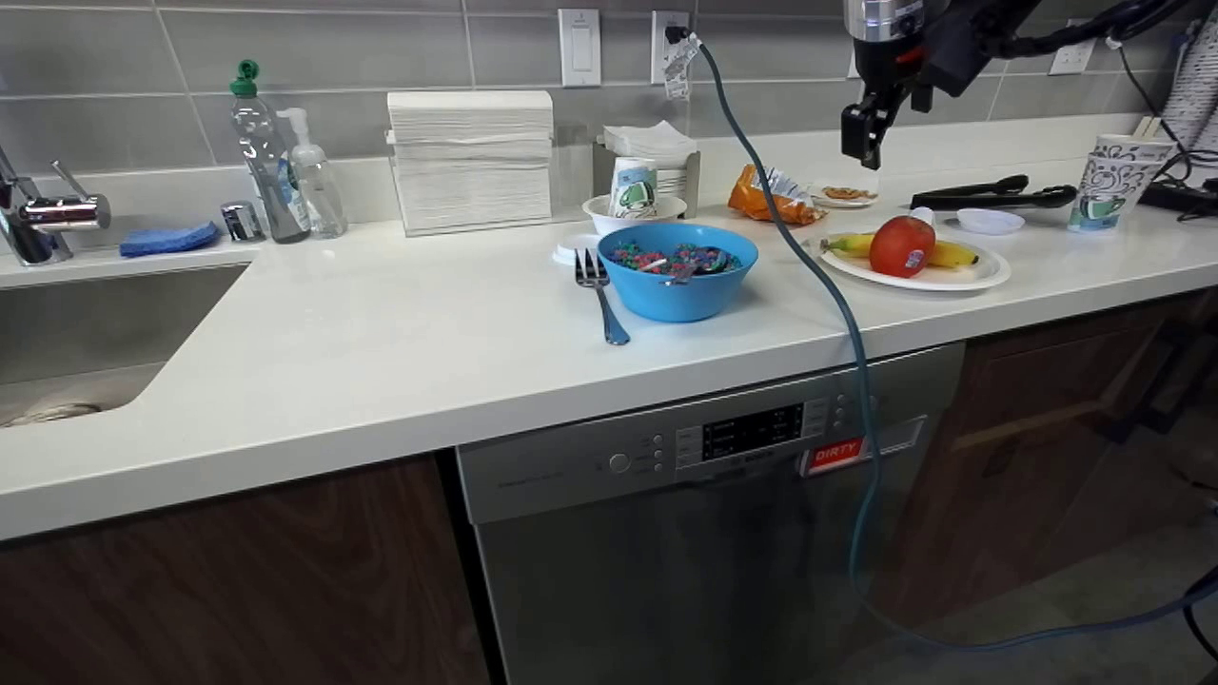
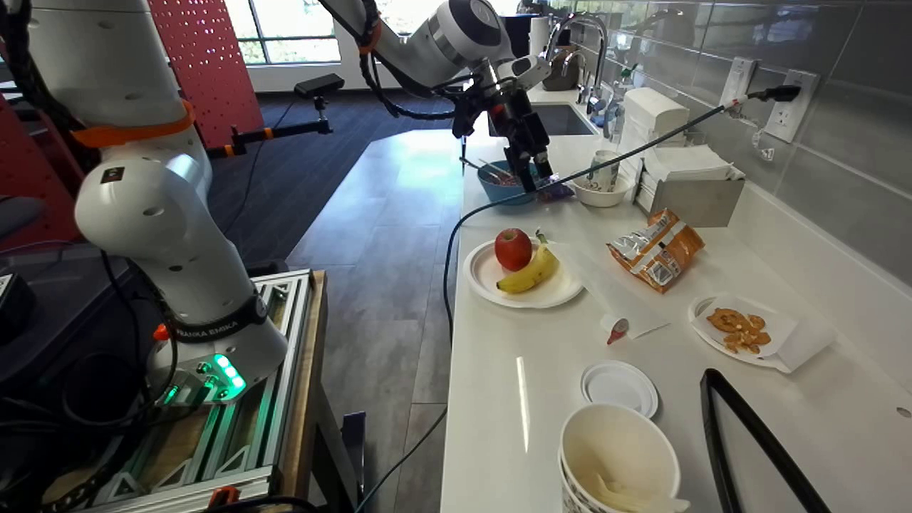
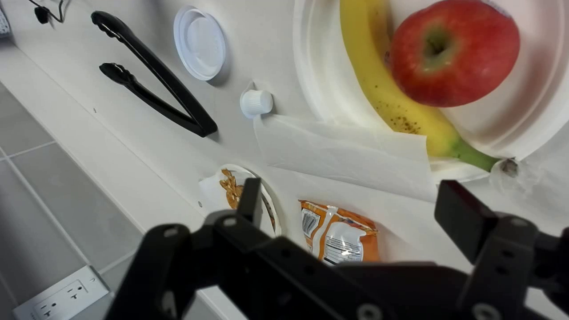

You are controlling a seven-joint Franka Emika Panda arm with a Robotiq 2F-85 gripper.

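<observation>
My gripper is open above the counter, its two black fingers wide apart and nothing held between them. In the wrist view an orange snack bag (image 3: 341, 234) lies on the counter below, showing past the gripper's body. A red apple (image 3: 456, 53) and a yellow banana (image 3: 397, 101) share a white plate (image 3: 312, 64) towards the upper right of that view. In exterior view 1 the gripper (image 1: 864, 135) hangs well above the counter, near the backsplash side. A blue bowl (image 1: 674, 299) with colourful wrapped pieces stands left of the plate.
A blue cable (image 1: 839, 299) runs from the wall outlet across the counter and over its front edge. Black tongs (image 3: 160, 80), a white lid (image 3: 200, 42) and a small plate of pretzels (image 3: 270, 205) lie nearby. A fork (image 1: 605, 299) lies beside the bowl. The counter near the sink (image 1: 91, 331) has a blue sponge and soap bottles on it.
</observation>
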